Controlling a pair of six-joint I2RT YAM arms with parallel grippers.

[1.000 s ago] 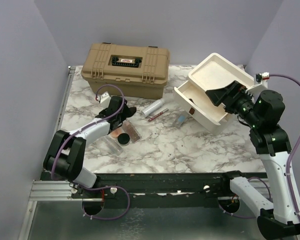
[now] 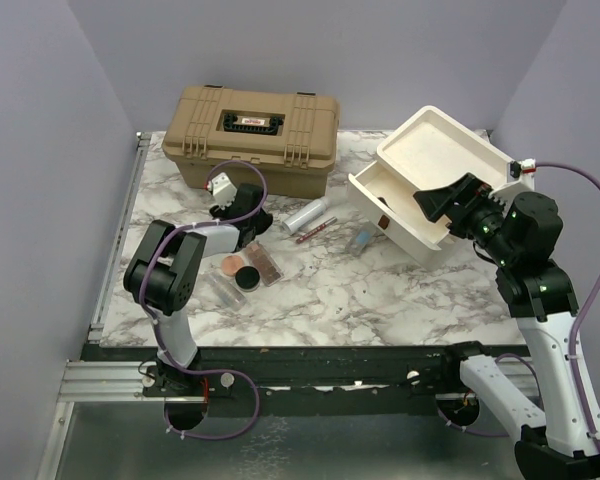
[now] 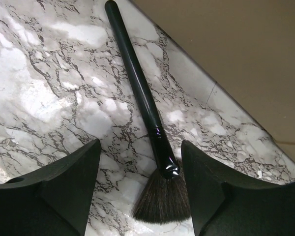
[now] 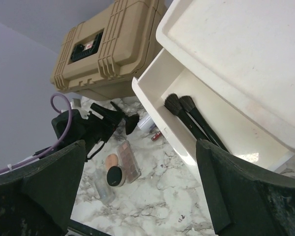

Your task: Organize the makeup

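A black-handled fan brush (image 3: 142,96) lies on the marble table, its dark bristles (image 3: 162,199) between the parted fingers of my left gripper. There is space on both sides, so the brush is not gripped. In the top view the left arm hides most of it. Two dark brushes (image 4: 201,123) rest inside the pulled-out white drawer (image 2: 395,212). Over that drawer my right gripper stands open, empty. Elsewhere on the table are a white tube (image 2: 305,216), a red pencil (image 2: 316,230), a palette (image 2: 264,264), a round black jar (image 2: 247,278) and a peach sponge (image 2: 232,265).
A tan toolbox (image 2: 250,140) closes off the back left, just behind the brush. The white box's lid (image 2: 445,160) sits above the drawer. A small clear bluish item (image 2: 360,239) and a clear case (image 2: 223,290) lie flat. Front-right marble is bare.
My left arm has reached farther over the brush, its forearm shifting right and toward the toolbox. The right arm has shifted only slightly over the drawer. The makeup items lie where they were.
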